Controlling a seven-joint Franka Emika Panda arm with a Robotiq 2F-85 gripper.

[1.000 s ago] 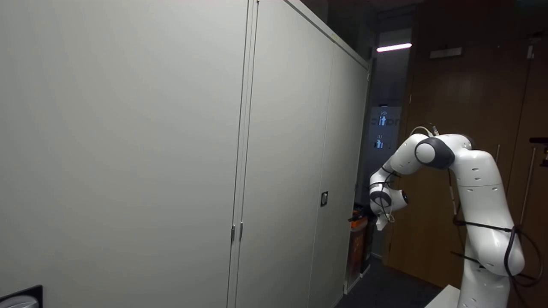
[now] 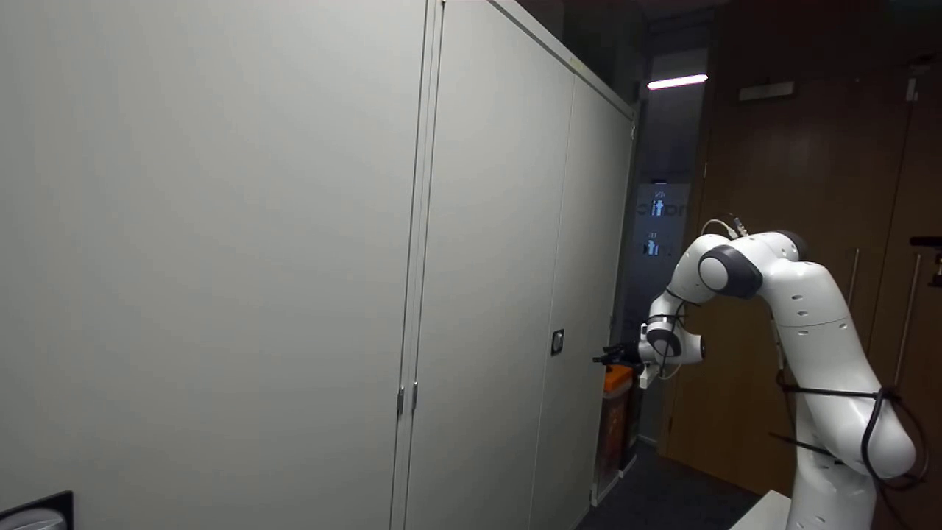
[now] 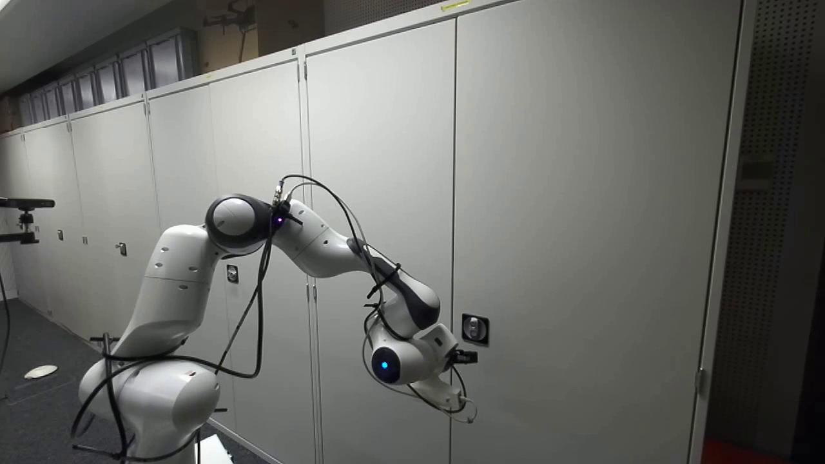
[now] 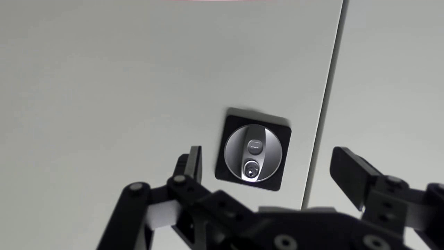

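Note:
A round silver knob (image 4: 271, 153) with a keyhole sits on a black square plate in the wrist view, beside the seam between two light grey cabinet doors. The same lock (image 3: 475, 329) shows in exterior view 2, and as a small dark square lock (image 2: 557, 341) in exterior view 1. My gripper is open, its fingers wide apart to either side of the knob in the image, with nothing between them. Exterior view 1 has the gripper (image 2: 602, 358) pointing toward the door, apart from the lock. Both cabinet doors (image 3: 595, 193) are shut.
An orange-topped bin (image 2: 617, 378) stands past the cabinet's far end, close behind the gripper in exterior view 1. More grey cabinets (image 3: 108, 170) run along the wall. Cables hang loosely along the arm. Open floor (image 3: 38, 402) lies to the left in exterior view 2.
In exterior view 1, the gripper has risen and tilted from pointing downward to nearly level. The elbow has shifted slightly left in the image. Doors and lock look the same.

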